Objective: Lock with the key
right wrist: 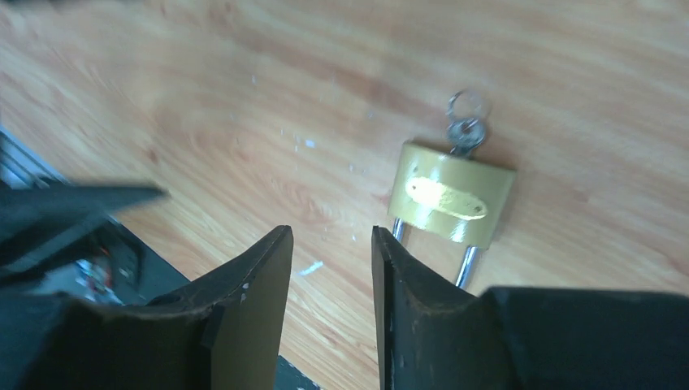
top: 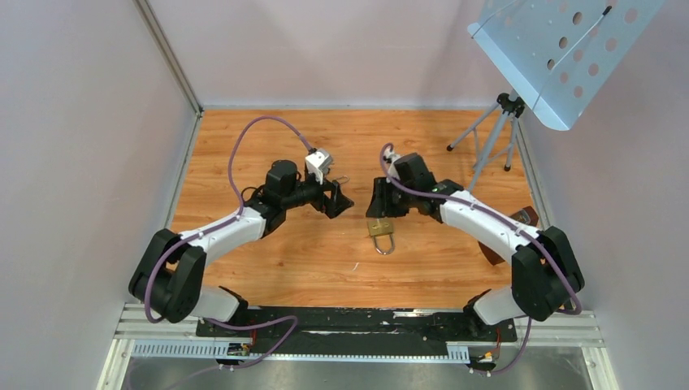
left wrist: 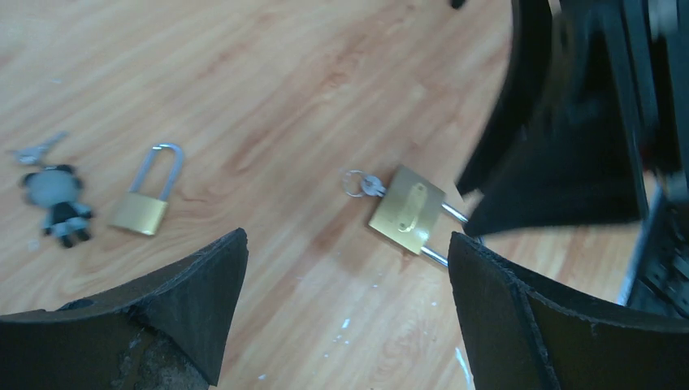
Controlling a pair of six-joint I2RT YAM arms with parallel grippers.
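A large brass padlock (top: pixel 381 227) lies flat on the table, its shackle toward the front in the top view. A key (right wrist: pixel 466 134) with a ring stands against the padlock's far edge, apparently in the keyhole; the right wrist view shows the padlock body (right wrist: pixel 452 195) and part of the shackle. My right gripper (top: pixel 375 213) is above the padlock, open and empty, its fingers (right wrist: pixel 252 317) to one side of the lock. Left of the padlock hovers my left gripper (top: pixel 347 210), also open with nothing between its fingers.
In the left wrist view a smaller padlock (left wrist: pixel 140 213), a bear-shaped figure (left wrist: pixel 58 203) and another key (left wrist: pixel 36 150) lie apart on the table. A brown box (top: pixel 491 253) stands at the right, near a tripod (top: pixel 496 138). The table's front middle is clear.
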